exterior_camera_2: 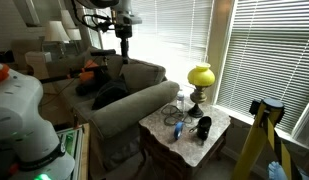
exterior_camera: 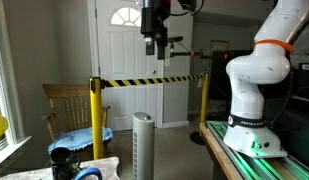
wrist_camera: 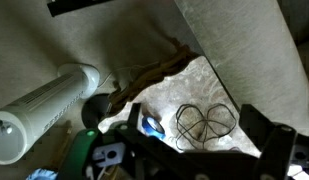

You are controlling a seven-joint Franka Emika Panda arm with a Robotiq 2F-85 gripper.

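High above the floor, my gripper (exterior_camera: 156, 46) hangs with empty space beneath it. Its two dark fingers stand wide apart in the wrist view, so the gripper is open and nothing sits between them. Below it lies a small marble-topped table (exterior_camera_2: 162, 127). On that table are a blue object (exterior_camera_2: 178, 131), a black mug (exterior_camera_2: 204, 126) and a thin black wire item (exterior_camera_2: 172, 110). The wrist view shows the blue object (wrist_camera: 152, 125) and the wire item (wrist_camera: 205, 124) well below the fingers.
A yellow lamp (exterior_camera_2: 200, 77) stands at the table's back. A grey sofa (exterior_camera_2: 144, 108) borders the table. The white cylindrical tower (exterior_camera: 143, 145) rises near the table, with a yellow post (exterior_camera: 96, 120) and striped barrier behind. Open air surrounds the gripper.
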